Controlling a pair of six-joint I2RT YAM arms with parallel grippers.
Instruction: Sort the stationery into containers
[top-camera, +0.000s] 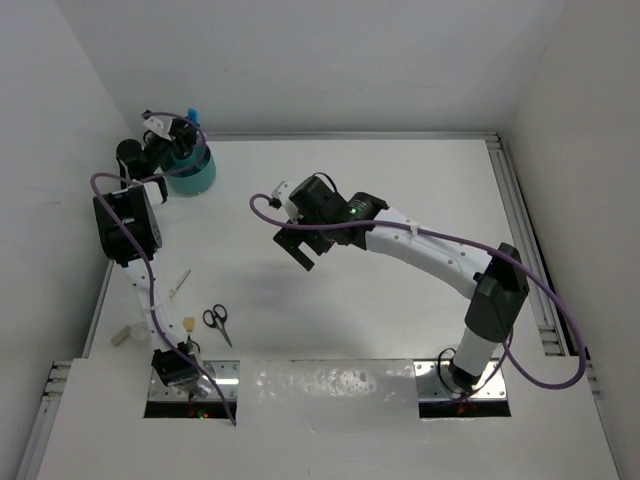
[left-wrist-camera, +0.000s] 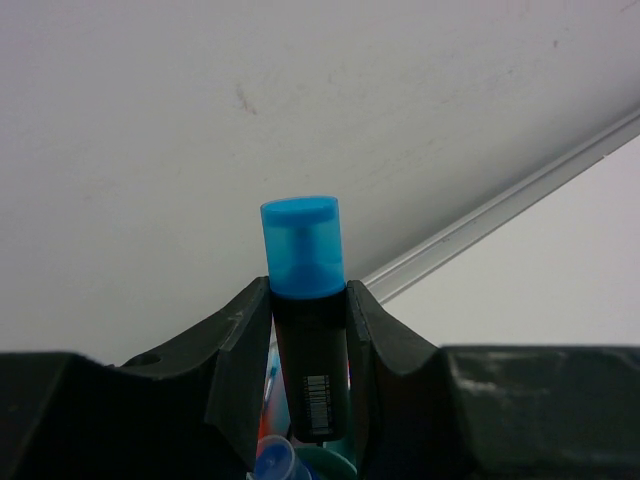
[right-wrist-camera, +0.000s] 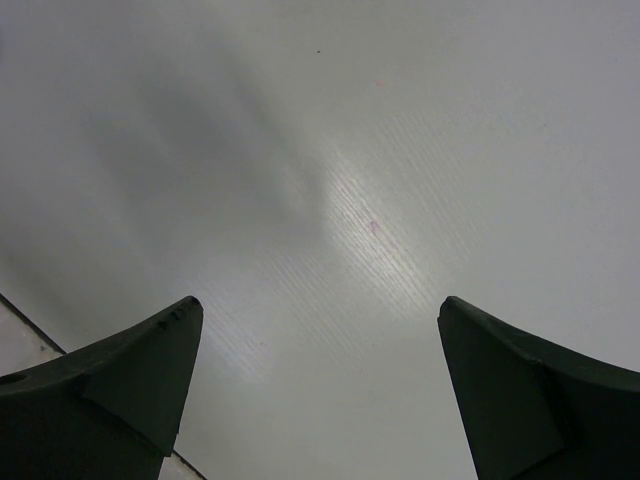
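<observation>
My left gripper is shut on a dark marker with a clear blue cap (left-wrist-camera: 303, 250), held upright. Below it, in the left wrist view, show tops of stationery in a container. In the top view that teal container (top-camera: 190, 176) stands at the back left under the gripper. My right gripper hangs open over bare table, just left of centre. At the front left lie scissors (top-camera: 218, 318), a pale long item (top-camera: 180, 282), a small tan block (top-camera: 188, 324) and another small item (top-camera: 121, 335).
The middle and right of the white table (top-camera: 400, 310) are clear. Walls stand close behind and left of the container, with a metal rail (top-camera: 340, 136) along the back edge.
</observation>
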